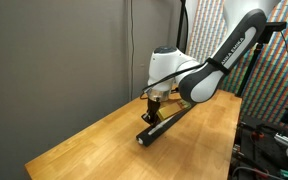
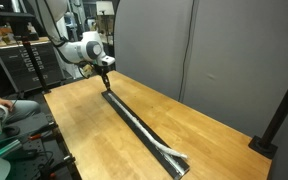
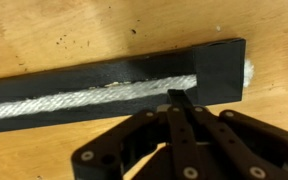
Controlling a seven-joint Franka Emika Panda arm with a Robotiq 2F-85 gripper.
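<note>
A long black strip (image 2: 135, 120) lies on the wooden table, with a white rope (image 3: 84, 100) running along its channel. At one end, in the wrist view, a black square piece (image 3: 220, 72) covers the rope, and a frayed white tuft sticks out past it. My gripper is right over the rope beside that square piece. Its dark fingertips look close together, but the gap between them is hard to make out. In exterior view 1 the gripper (image 1: 152, 119) is low at the strip's near end; whether it touches is unclear.
The rope's other end (image 2: 164, 148) lies loose at the near end of the strip in exterior view 2. Wide bare table (image 1: 84, 155) surrounds the strip. A grey partition (image 2: 224, 70) stands along the table's back.
</note>
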